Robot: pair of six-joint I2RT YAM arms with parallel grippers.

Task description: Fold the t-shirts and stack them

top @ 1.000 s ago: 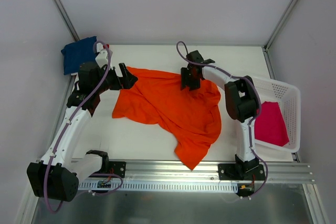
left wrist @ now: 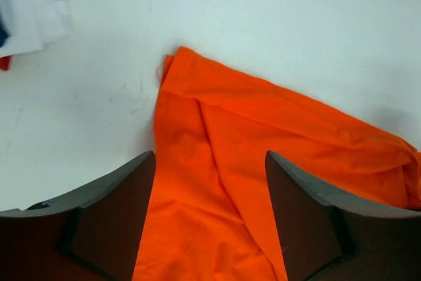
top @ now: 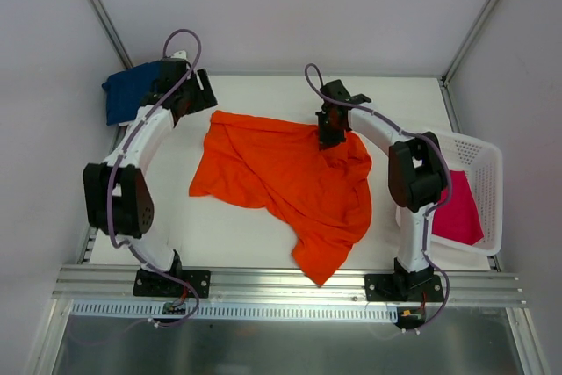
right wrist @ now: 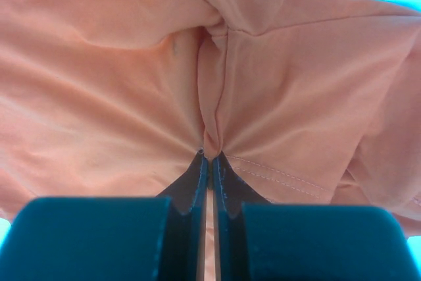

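Observation:
An orange t-shirt lies spread, partly folded and wrinkled, across the middle of the table, one end hanging toward the front edge. My left gripper is raised off the shirt's upper left corner; its fingers stand apart with nothing visible between them, over the shirt in the left wrist view. My right gripper is shut on a bunched seam of the shirt's upper right part, seen close up in the right wrist view, where the shirt looks pale.
A dark blue folded stack is at the back left, partly behind the left arm. A white basket with a pink cloth stands at the right. Bare table shows behind and left of the shirt.
My left gripper has moved back, away from the front edge, and its arm has swung with it. My right gripper has closed on the shirt and shifted slightly right.

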